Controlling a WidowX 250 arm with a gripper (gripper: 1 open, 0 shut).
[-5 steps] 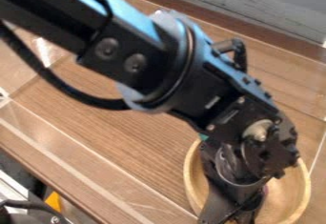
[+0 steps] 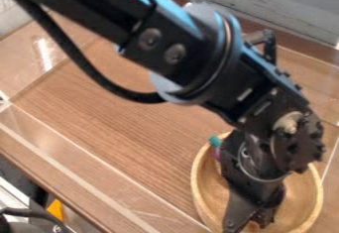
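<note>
The black robot arm reaches from the top left down to the lower right, where my gripper (image 2: 249,209) is lowered into a round wooden bowl (image 2: 204,187). A small teal and purple object (image 2: 216,142) shows at the bowl's back left, mostly hidden behind the gripper. The fingertips are dark and overlap the inside of the bowl; whether anything is between them cannot be seen.
The bowl stands on a wooden surface (image 2: 113,133) with clear room to its left. A pale grey wooden wall (image 2: 259,9) runs along the back. A yellow object (image 2: 54,207) and dark hardware lie beyond the front-left edge.
The gripper and wrist have shifted slightly, uncovering the teal and purple object at the bowl's back left. The bowl stays in place.
</note>
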